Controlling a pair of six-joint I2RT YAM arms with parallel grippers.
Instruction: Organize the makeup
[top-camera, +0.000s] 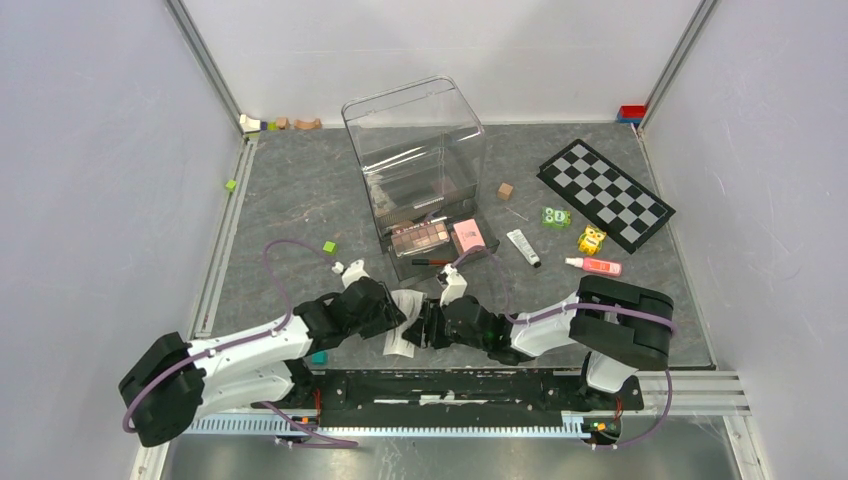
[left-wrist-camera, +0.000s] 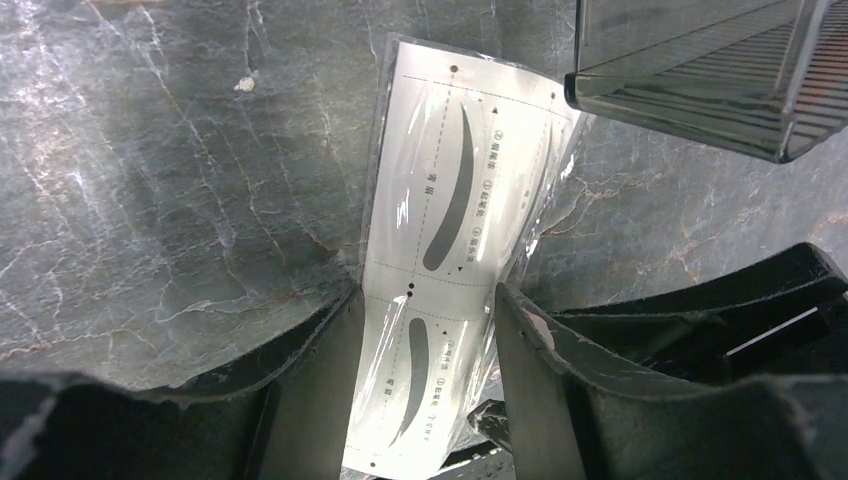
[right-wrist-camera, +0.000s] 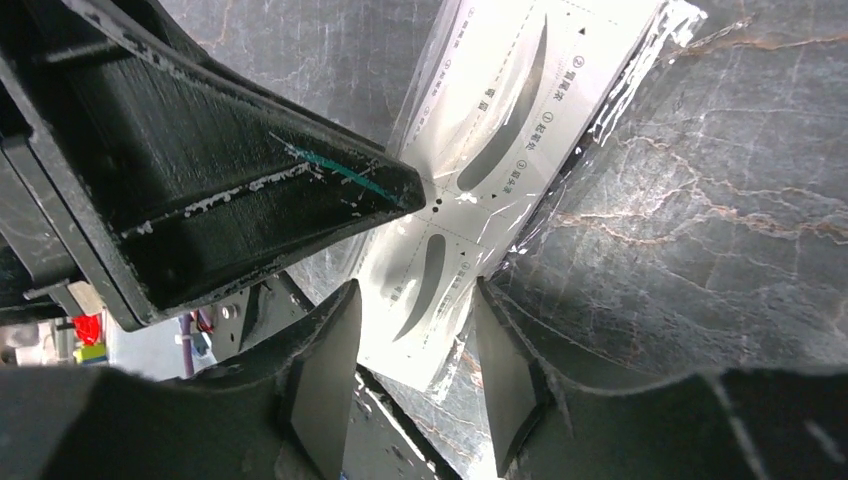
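Note:
A white plastic-sleeved packet of eyebrow stencils (left-wrist-camera: 450, 180) lies on the dark marble table below the clear organizer (top-camera: 410, 150). My left gripper is part open, its fingertips at both long edges of the packet. My right gripper is part open over the packet's other part, fingertips near its edges; whether either grips it cannot be told. The organizer's open drawer holds an eyeshadow palette (top-camera: 420, 237), a pink box (top-camera: 468, 234) and a dark pencil (top-camera: 430, 262).
A white tube (top-camera: 523, 247), pink bottle (top-camera: 595, 266), small toys (top-camera: 591, 240) and a checkerboard (top-camera: 605, 194) lie to the right. Small blocks are scattered about. The left side of the table is mostly clear.

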